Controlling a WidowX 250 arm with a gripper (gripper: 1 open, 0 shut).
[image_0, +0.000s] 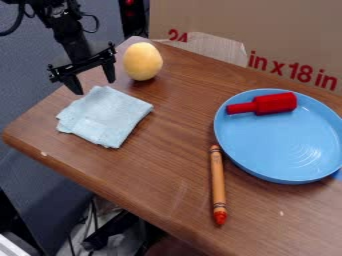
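My black gripper (92, 80) hangs at the upper left with its fingers apart and pointing down, just above and behind the folded light-blue cloth (102, 119), near the table's left edge. Nothing shows between the fingers. A yellow round object (143, 61) stands a little to the gripper's right at the back of the table.
A blue plate (281, 148) on the right holds a red cylindrical object (273, 103) with a handle. An orange crayon (218, 186) lies left of the plate. A cardboard box (247, 35) stands behind the table (147, 190). The table's middle is clear.
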